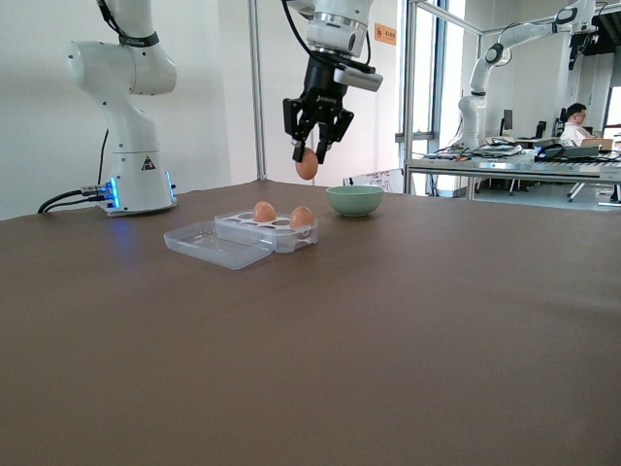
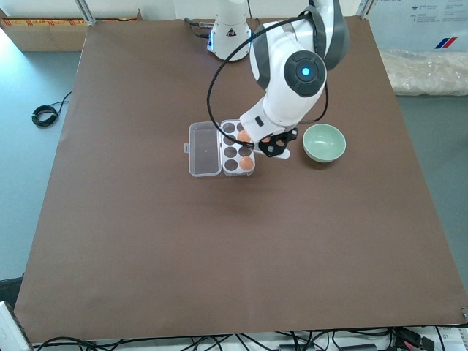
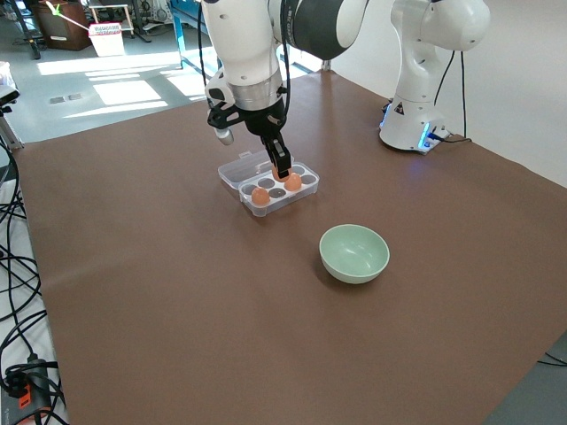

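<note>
My gripper [image 1: 309, 155] is shut on a brown egg [image 1: 307, 167], held in the air above and behind the egg carton; in the right view the egg is mostly behind the fingers. The clear plastic carton [image 2: 205, 148] lies with its lid open, two eggs [image 1: 302, 218] [image 3: 260, 197] in its cups and other cups empty. A pale green bowl [image 2: 324, 143] sits beside the carton, looking empty in the left and right views. In the left view my arm hides the held egg.
The white base of my arm [image 3: 412, 119] with cables stands at the back of the brown table [image 2: 227, 248]. The front of the table is clear. Cables run along the table's edge.
</note>
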